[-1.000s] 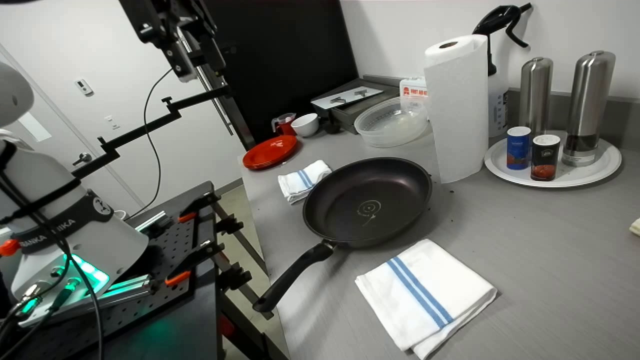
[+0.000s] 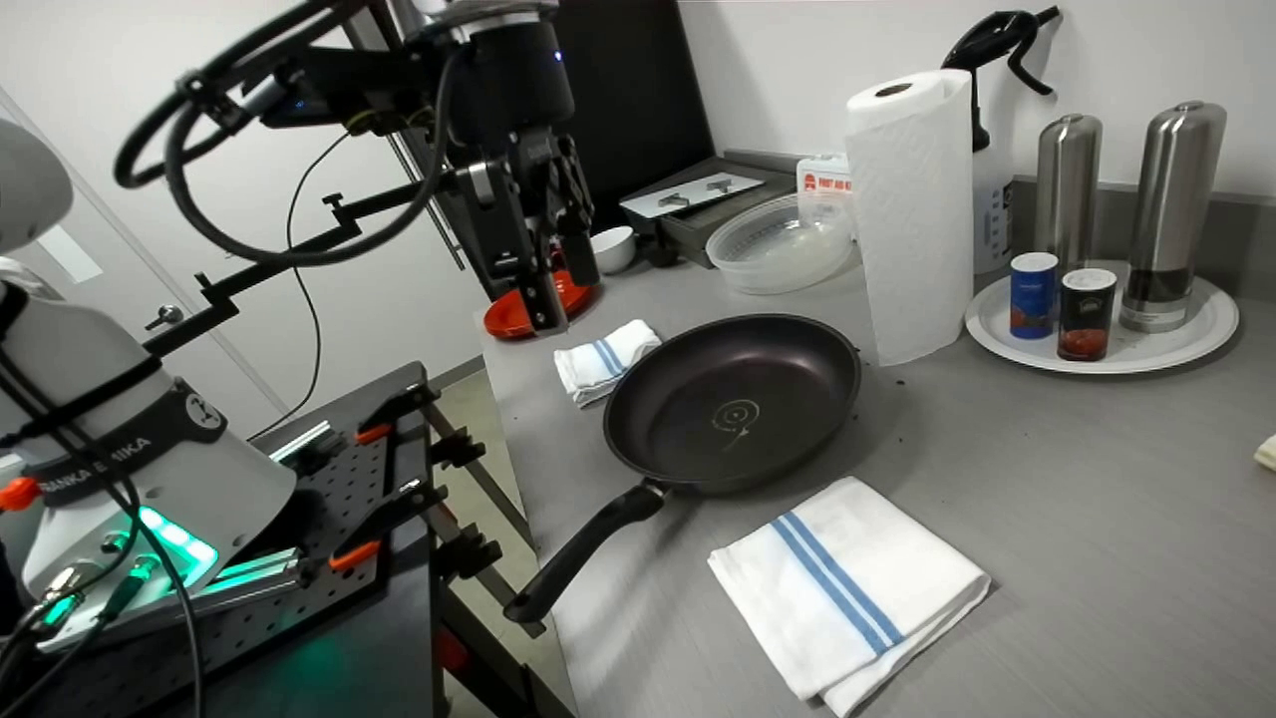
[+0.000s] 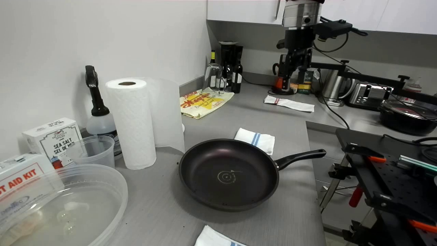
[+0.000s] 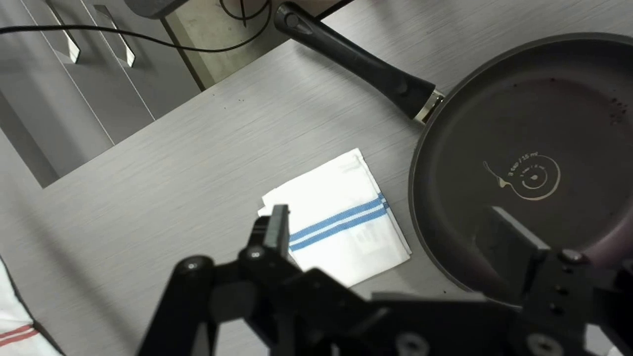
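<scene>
My gripper (image 2: 562, 287) hangs open in the air, nothing between its fingers. In the wrist view the gripper has its fingers spread wide above a folded white towel with blue stripes (image 4: 332, 219) and the edge of a black frying pan (image 4: 474, 154). The pan (image 2: 732, 413) rests flat on the grey counter, its black handle (image 2: 586, 550) reaching toward the robot's side. That towel (image 2: 849, 586) lies beside the pan, apart from it. A second blue-striped towel (image 2: 606, 359) is at the pan's other side. Exterior view 2 shows the gripper (image 3: 293, 84) well above the counter.
A paper towel roll (image 2: 911, 215) stands behind the pan, close to a white plate (image 2: 1154, 354) bearing shakers and mills. Clear plastic tub (image 2: 784, 245) and red plates (image 2: 508, 317) sit beyond. A red-striped towel (image 3: 289, 103) lies farther off. Bare counter (image 2: 1077, 503) spreads at right.
In exterior view 1 the gripper has come lower and moved to the right, now blocking part of the red plates. The pan and towels have stayed put.
</scene>
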